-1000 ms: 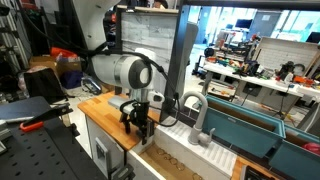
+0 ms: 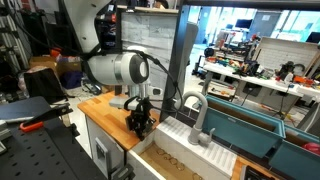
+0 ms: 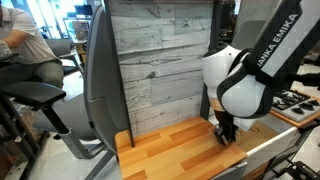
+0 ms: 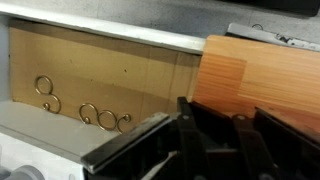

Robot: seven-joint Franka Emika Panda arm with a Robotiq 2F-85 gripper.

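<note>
My gripper [image 2: 142, 131] is low at the edge of a wooden board [image 2: 112, 121], beside an open drawer [image 2: 178, 160]. In the second exterior view the gripper [image 3: 226, 137] meets the right end of the board [image 3: 170, 146]. From the wrist, the dark fingers [image 4: 205, 125] overlap the board's left edge [image 4: 225, 75], and their tips are hard to make out. Whatever lies between them is hidden. Several metal rings [image 4: 88, 112] lie on the brown drawer floor [image 4: 130, 65].
A grey faucet [image 2: 190, 102] rises behind the drawer. To the right stand a blue-green toolbox [image 2: 240, 130] and another large one [image 2: 297, 155]. A dark chair [image 3: 40, 95] stands at the far left of the second exterior view.
My gripper has shifted slightly left, away from the drawer, and the arm leans a little differently. The board and drawer look unmoved.
</note>
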